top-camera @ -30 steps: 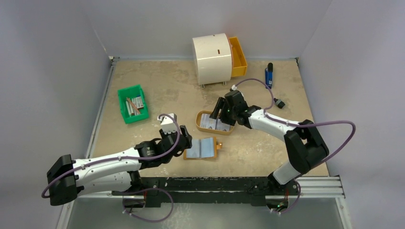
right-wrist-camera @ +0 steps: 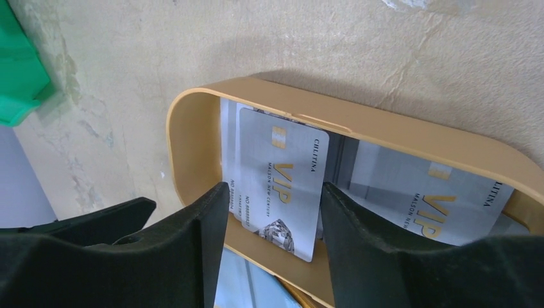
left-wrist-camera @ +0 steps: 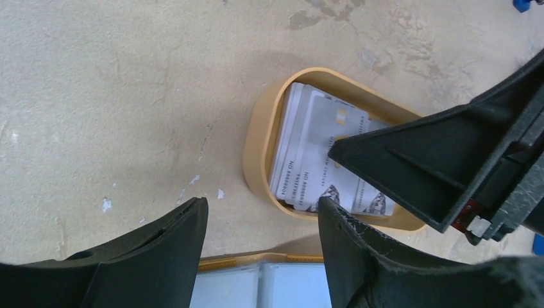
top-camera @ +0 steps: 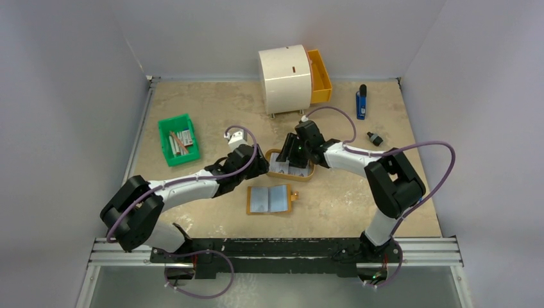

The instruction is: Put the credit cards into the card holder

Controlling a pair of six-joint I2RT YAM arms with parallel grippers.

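Note:
A tan oval tray in the middle holds several silver-grey VIP cards. My right gripper is over it, part open, its fingers either side of the front card in the right wrist view. My left gripper hangs just left of the tray, fingers apart with nothing between them. Below the tray lies the card holder, a tan board with two light blue pockets; the left wrist view shows only its top part.
A green bin with items stands left. A white drum with a yellow compartment is at the back. A blue tool and a small dark object lie right.
My left gripper has moved up and right toward the tray. My right gripper has shifted slightly left, further over the cards.

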